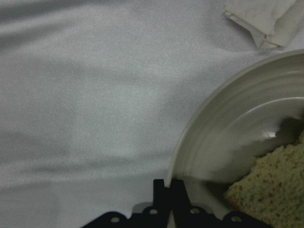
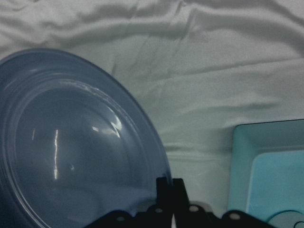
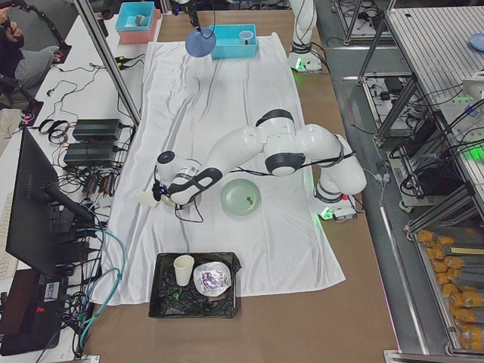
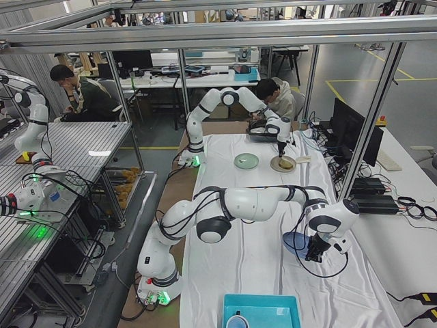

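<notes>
A blue plate [image 3: 200, 44] hangs beside the blue bin [image 3: 234, 48] in the camera left view. My right gripper is shut on its rim. In the camera right view the same plate [image 4: 293, 242] appears farther from the bin. My left gripper is shut on the rim of a beige plate [image 1: 218, 109], which holds a piece of bread-like food [image 1: 270, 185]. A white paper piece [image 1: 261, 19] lies beside that plate.
A green plate [image 3: 240, 197] sits on the white cloth. A black tray [image 3: 162, 302] with a cup and foil-covered dish stands at the near end. The blue bin holds a mug. The cloth's middle is mostly clear.
</notes>
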